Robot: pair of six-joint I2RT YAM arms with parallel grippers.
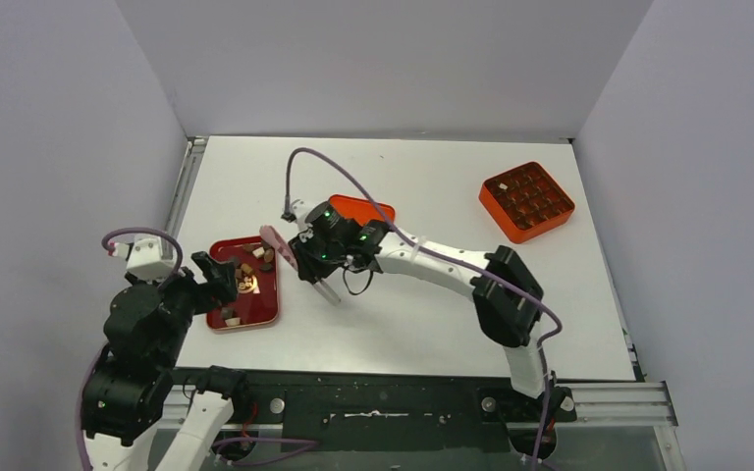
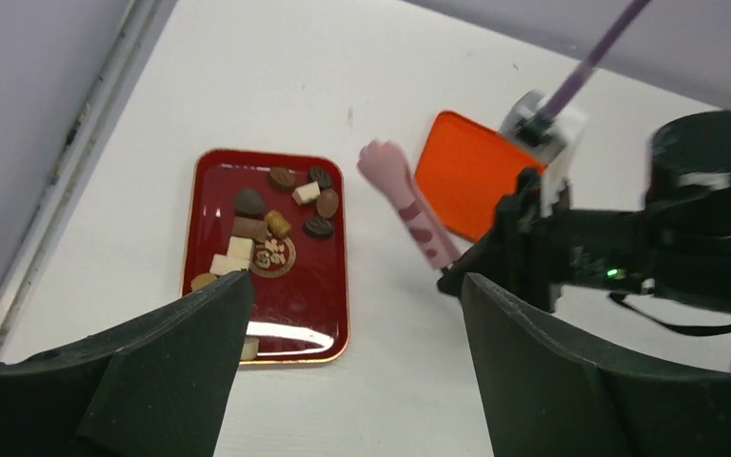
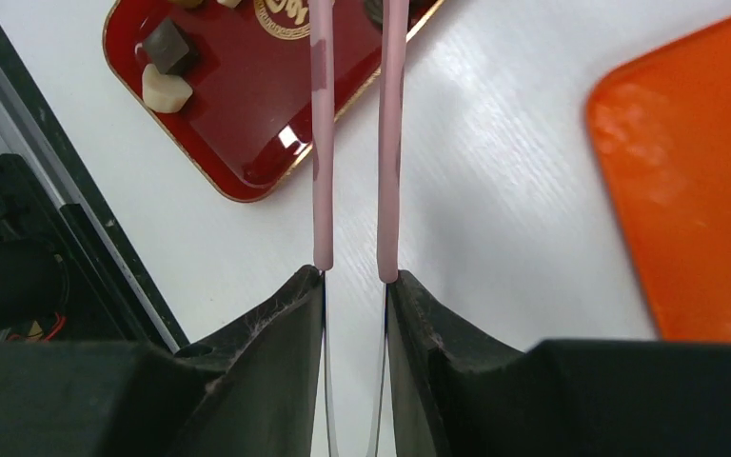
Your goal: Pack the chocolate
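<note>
A red tray [image 1: 255, 309] with assorted chocolates lies at the left of the table, also in the left wrist view [image 2: 295, 286]. My left gripper [image 1: 218, 277] hovers by its edge, open in its wrist view [image 2: 360, 362] with nothing between its fingers. My right gripper [image 1: 295, 255], holding tongs with long pink arms, is just right of the tray. In the right wrist view the tongs' arms [image 3: 388, 171] stand a little apart; whether anything is held at their tips, out of frame at the top, I cannot tell. An orange box [image 1: 512, 221] with small compartments, one holding a pale piece, stands at the back right.
An orange flat tray [image 1: 358, 206] lies at the centre back, partly behind the right arm. The table's right front is clear. Walls stand at both sides and behind.
</note>
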